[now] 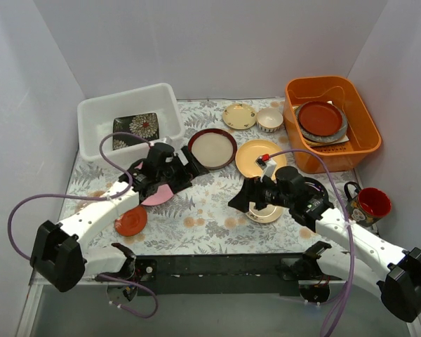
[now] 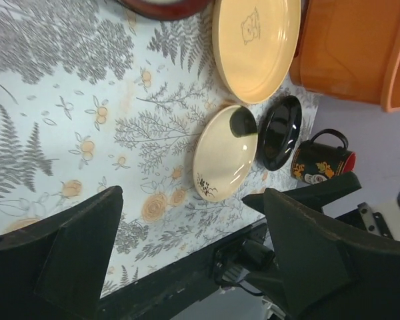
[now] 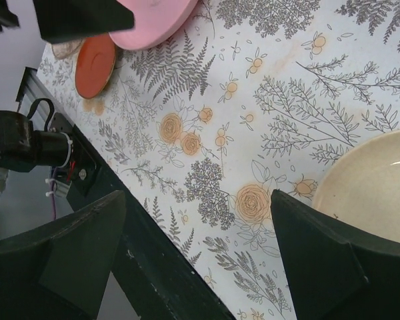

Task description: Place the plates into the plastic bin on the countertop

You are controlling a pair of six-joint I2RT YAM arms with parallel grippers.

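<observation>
In the top view a white plastic bin (image 1: 91, 116) holds a dark square plate with a flower pattern (image 1: 137, 128). An orange bin (image 1: 368, 133) at the right holds a red-brown plate (image 1: 321, 118) on others. My left gripper (image 1: 194, 163) hangs open and empty beside the brown-rimmed plate (image 1: 212, 148). Under that arm the pink plate (image 1: 160, 196) is mostly hidden. The small orange plate (image 1: 130, 220) lies in front of it. Open and empty, my right gripper (image 1: 241, 199) is left of the cream plate (image 1: 264, 213). A yellow plate (image 1: 256, 156) lies behind it.
A small patterned plate (image 1: 239, 116) and a bowl (image 1: 270, 119) stand at the back. By the right wall are a dark mug (image 1: 368, 204) and a black dish (image 2: 280, 133). The front middle of the patterned countertop (image 1: 203, 217) is clear.
</observation>
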